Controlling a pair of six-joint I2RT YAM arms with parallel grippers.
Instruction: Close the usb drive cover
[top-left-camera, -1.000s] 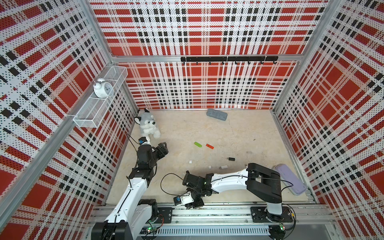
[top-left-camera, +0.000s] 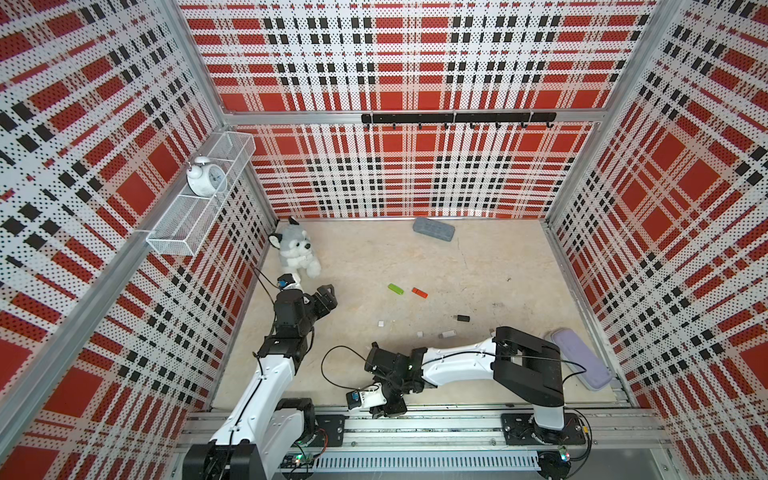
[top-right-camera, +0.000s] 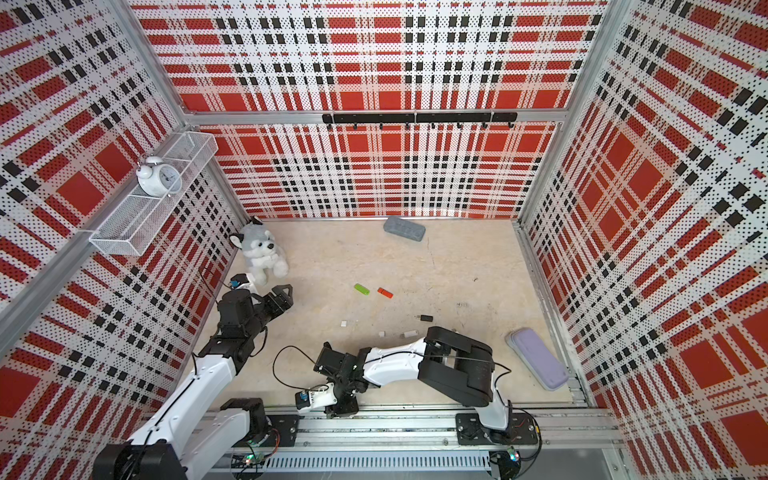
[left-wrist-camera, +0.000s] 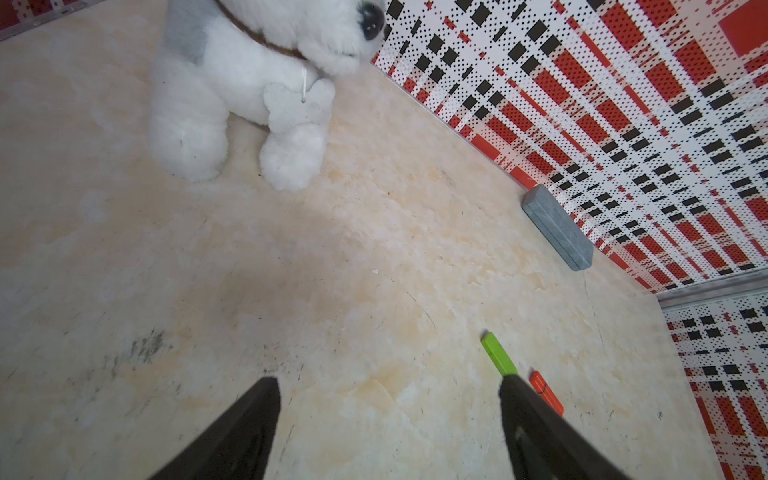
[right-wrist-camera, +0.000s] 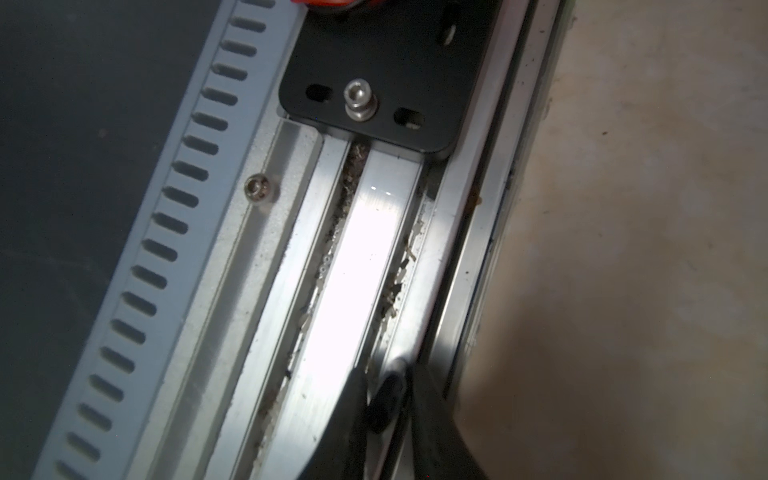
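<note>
A small black USB drive (top-left-camera: 462, 318) lies on the table right of centre; a short narrower end points left. My right gripper hangs over the metal rail at the table's front edge, low in the right wrist view. A small dark elongated piece (right-wrist-camera: 389, 397) shows tilted between its close fingers; whether they grip it is unclear. The drive's cover cannot be made out for certain elsewhere. My left gripper stands open and empty above the left side of the table, near the plush dog (top-left-camera: 297, 249).
Green (top-left-camera: 395, 289) and red (top-left-camera: 420, 293) sticks lie mid-table. Several small white pieces, such as one white block (top-left-camera: 448, 333), lie near the drive. A grey block (top-left-camera: 433, 229) sits at the back, a purple case (top-left-camera: 581, 358) at the right. The back right is clear.
Both arms look almost unmoved over the last second; the right gripper has shifted very slightly at most. The objects on the table lie where they were.
</note>
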